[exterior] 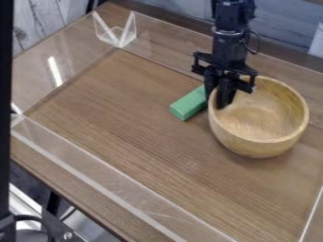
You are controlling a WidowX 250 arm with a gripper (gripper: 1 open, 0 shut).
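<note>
My gripper [222, 93] is lowered at the left rim of a large tan bowl [259, 128] on the right side of the wooden table, shut on that rim. A green block [188, 104] lies on the table just left of the bowl, beside the gripper, partly behind it. Whether the block touches the bowl is hard to tell.
The wooden table [127, 161] is mostly bare to the left and front. A clear V-shaped piece [116, 30] stands at the back left. Clear strips run along the table's left side. A wall closes off the back right.
</note>
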